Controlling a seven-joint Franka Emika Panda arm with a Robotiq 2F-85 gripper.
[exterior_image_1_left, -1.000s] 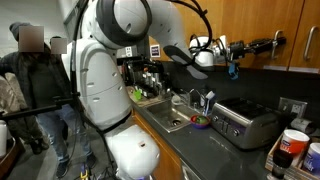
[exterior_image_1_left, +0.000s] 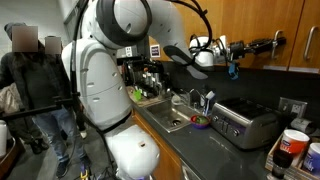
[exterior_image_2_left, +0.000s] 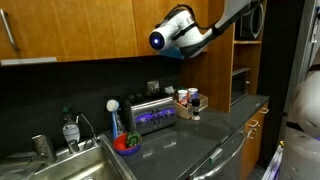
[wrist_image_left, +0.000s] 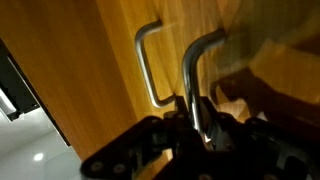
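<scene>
Up at the wooden upper cabinets (exterior_image_1_left: 225, 18), my gripper (exterior_image_1_left: 272, 44) is beside a cabinet door's bar handle. In the wrist view that curved metal handle (wrist_image_left: 190, 65) runs down between the dark fingers of my gripper. The fingers sit close around its lower end, but shadow hides whether they press on it. A second bar handle (wrist_image_left: 147, 65) lies to the left, clear of the fingers. The doors look closed. In exterior view 2 the white arm (exterior_image_2_left: 170, 36) hides the gripper.
Below are a silver toaster (exterior_image_1_left: 245, 122), a sink (exterior_image_1_left: 172, 117) and a red bowl (exterior_image_1_left: 200, 122) on the dark counter (exterior_image_1_left: 222, 155). Cups (exterior_image_1_left: 294, 141) stand in a box at the right. The front counter is mostly clear. People stand at the far left.
</scene>
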